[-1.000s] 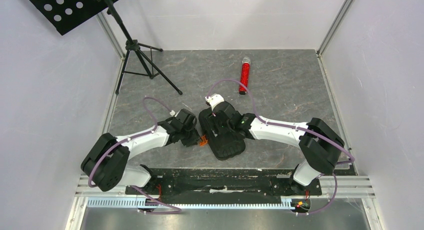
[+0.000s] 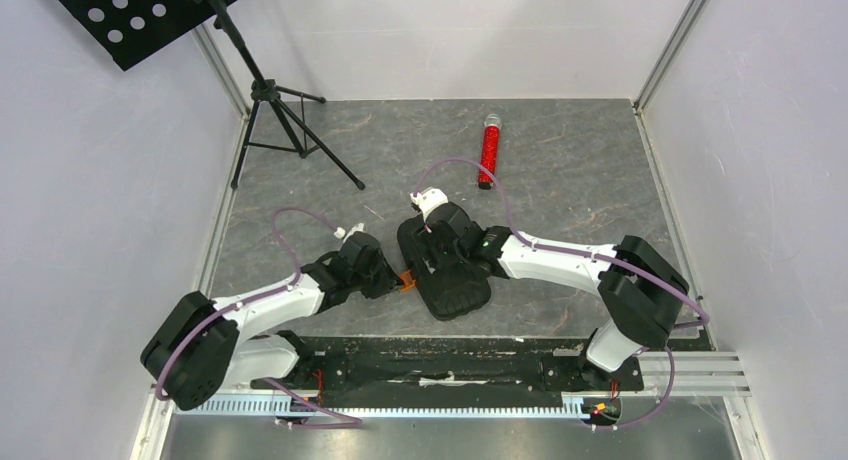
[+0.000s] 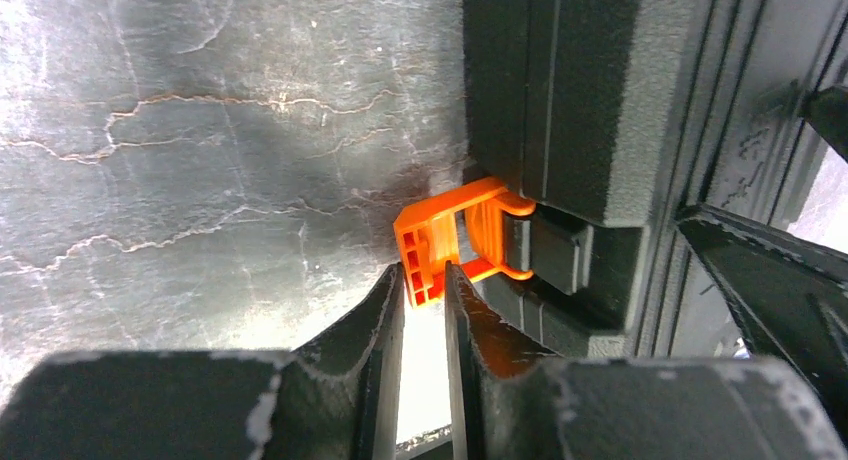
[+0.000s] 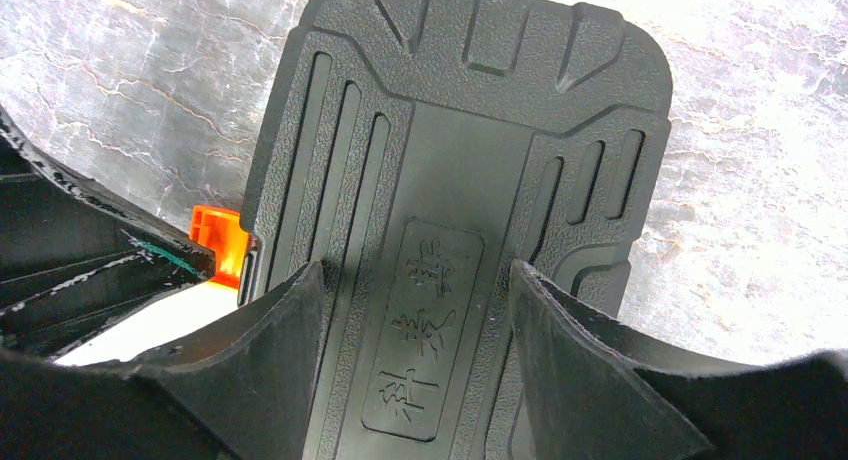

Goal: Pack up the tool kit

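Observation:
The black tool kit case (image 2: 449, 290) lies on the floor under my right gripper, whose fingers stand apart over its embossed lid. An orange latch (image 3: 430, 220) sticks out from the case's side, seen in all views. My left gripper is at that latch, its fingertips close together at the latch's outer edge; whether they grip it is hard to tell. The top view partly hides both grippers behind their wrists.
A red cylinder (image 2: 489, 150) lies at the back. A black stand (image 2: 290, 120) occupies the back left. Bare floor (image 2: 580, 180) is free at the right, and white walls surround the area.
My left arm has shifted toward the lower left and its wrist has turned, while its fingertips stay by the latch. The right arm and the case look unchanged.

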